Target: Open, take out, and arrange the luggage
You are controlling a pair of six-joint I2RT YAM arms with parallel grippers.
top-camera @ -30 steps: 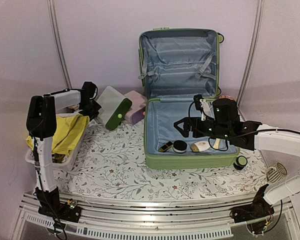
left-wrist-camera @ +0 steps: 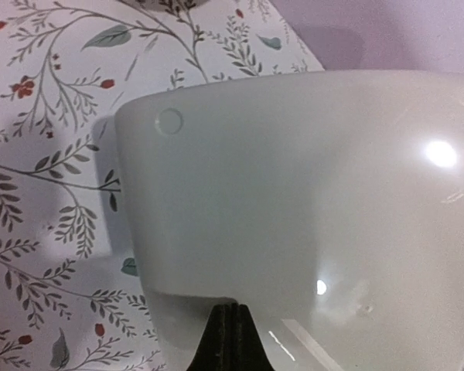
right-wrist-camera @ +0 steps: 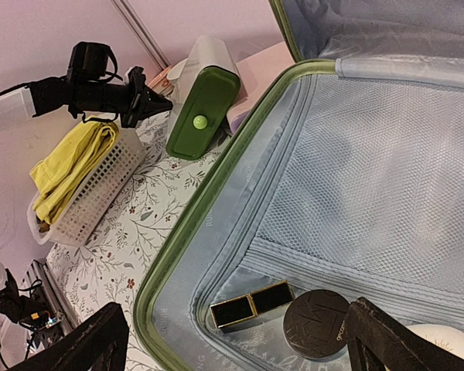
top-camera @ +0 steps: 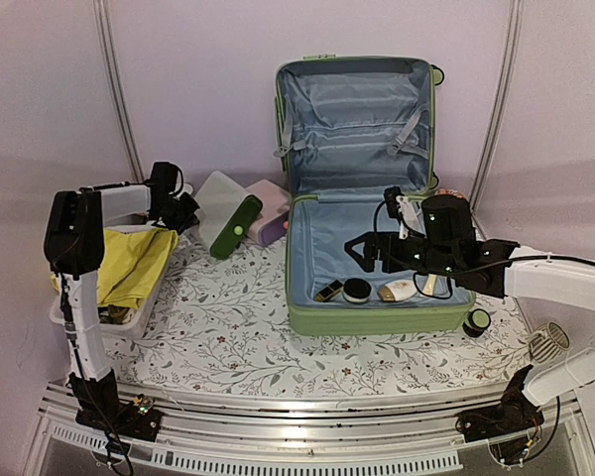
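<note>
The open green suitcase (top-camera: pixel 377 322) holds a black-and-gold item (right-wrist-camera: pixel 233 312), a dark round tin (right-wrist-camera: pixel 315 325) and a pale bottle (top-camera: pixel 397 291). My right gripper (top-camera: pixel 372 252) is open above it. My left gripper (top-camera: pixel 185 216) is shut at the white box with green end (top-camera: pixel 214 210); in the left wrist view its tips lie against the box's pale, glossy surface, with nothing seen between them. A pink box (top-camera: pixel 268 203) lies behind that one.
A white basket (top-camera: pixel 134 325) with yellow cloth (top-camera: pixel 129 268) stands at the left. A green-rimmed round item (top-camera: pixel 476 322) and a striped cup (top-camera: pixel 547 342) lie at the right. The front-left table is clear.
My left arm has shifted very slightly at the white box. The right arm and suitcase have not moved.
</note>
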